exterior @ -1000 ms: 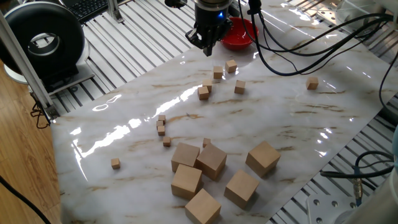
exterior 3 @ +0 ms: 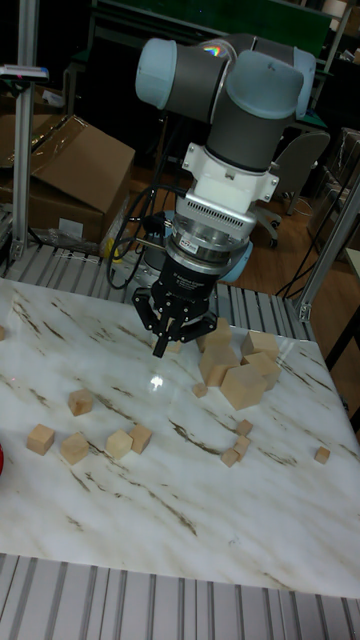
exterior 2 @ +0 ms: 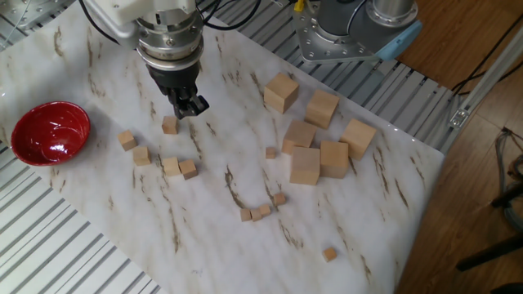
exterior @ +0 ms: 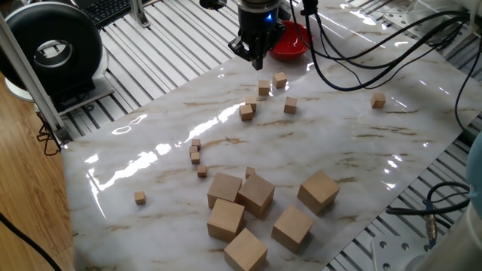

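My gripper (exterior 3: 160,343) hangs above the marble-patterned table, and the views do not make clear whether its fingers are apart or together. No block can be made out between them. In the first exterior view the gripper (exterior: 257,65) overlaps the near side of the red bowl (exterior: 289,42). Medium wooden cubes lie beyond its tips, among them a lone cube (exterior 2: 169,124) and a touching pair, one of them a cube (exterior 2: 188,169). Another medium cube (exterior: 378,100) lies apart at the right. Behind the fingers in the third view shows part of a cube (exterior 3: 176,347).
Several large wooden blocks (exterior: 318,192) crowd one end of the table. Small cubes (exterior 2: 256,215) sit in a short row, with a single small cube (exterior 2: 329,254) farther out. Black cables (exterior: 354,86) loop over the table's far right. Bare surface lies between the groups.
In the first exterior view my gripper has shifted slightly to the right and a little lower. Cubes, large blocks and bowl have stayed put.
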